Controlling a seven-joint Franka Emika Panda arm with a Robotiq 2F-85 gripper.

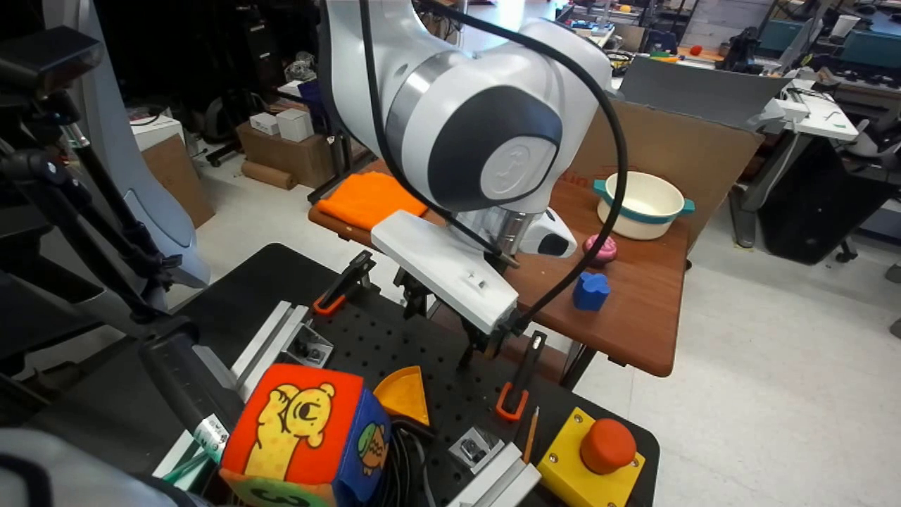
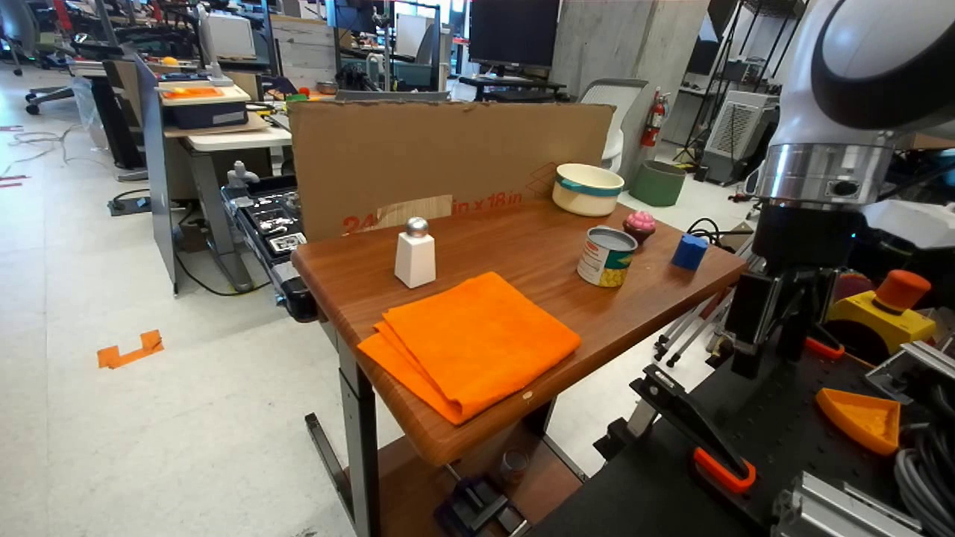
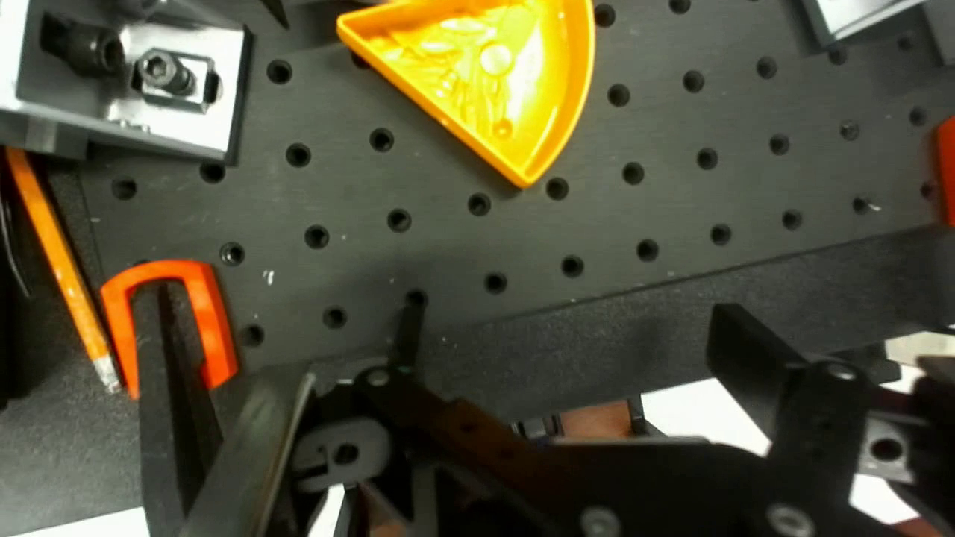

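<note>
My gripper (image 1: 440, 328) hangs low over the far edge of the black pegboard table, between the two clamps. Its black fingers stand apart in the wrist view, with nothing visible between them, so it is open. In the second exterior view the gripper (image 2: 770, 350) points straight down beside the brown table. A yellow-orange wedge-shaped tray (image 3: 479, 85) lies on the pegboard (image 3: 376, 192), apart from the fingers. In the first exterior view, a soft picture cube (image 1: 295, 422) rests close to the wedge tray (image 1: 403, 394).
Orange-tipped clamps (image 1: 512, 401), a pencil (image 3: 67, 268) and a yellow box with a red button (image 1: 606, 448) line the pegboard. The brown table (image 2: 501, 246) bears an orange cloth (image 2: 483, 340), a shaker (image 2: 415, 255), a can (image 2: 606, 256), a cupcake, a blue block and a pot (image 2: 586, 189).
</note>
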